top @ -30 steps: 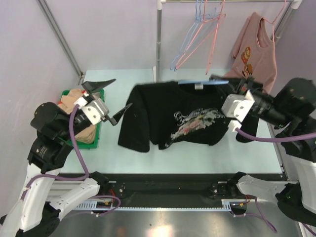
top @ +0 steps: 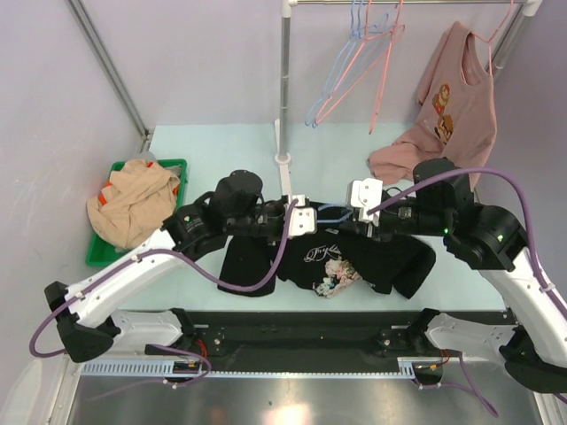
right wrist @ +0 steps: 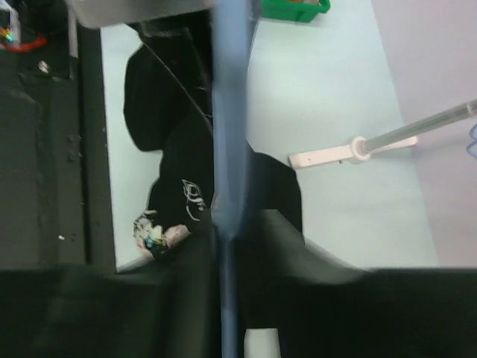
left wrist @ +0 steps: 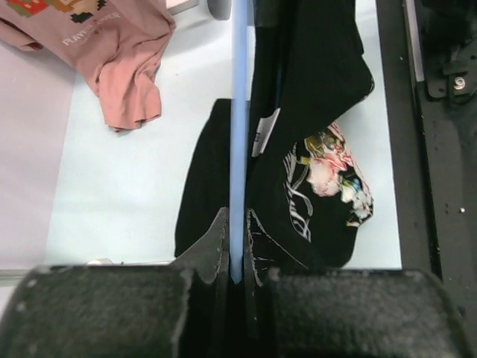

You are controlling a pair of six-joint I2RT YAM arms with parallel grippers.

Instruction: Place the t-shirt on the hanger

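A black t shirt point(top: 332, 266) with a floral print and white lettering lies bunched on the pale table, below both grippers. A blue hanger point(left wrist: 239, 112) runs between the grippers over the shirt. My left gripper is shut on this hanger. My right gripper point(top: 363, 217) holds its place at the hanger's other side; in the blurred right wrist view the hanger point(right wrist: 231, 127) passes between its fingers, and how far they stand open is unclear.
A rack with blue and pink hangers point(top: 345, 71) stands at the back, a pink shirt point(top: 452, 106) hanging at its right. A green bin point(top: 106, 252) with beige cloth sits at the left. Pale table point(top: 213, 150) shows bare at the back left.
My left arm has moved right and its gripper, open earlier, has shut on the hanger. The right arm has shifted left and down, and the black shirt has become more bunched.
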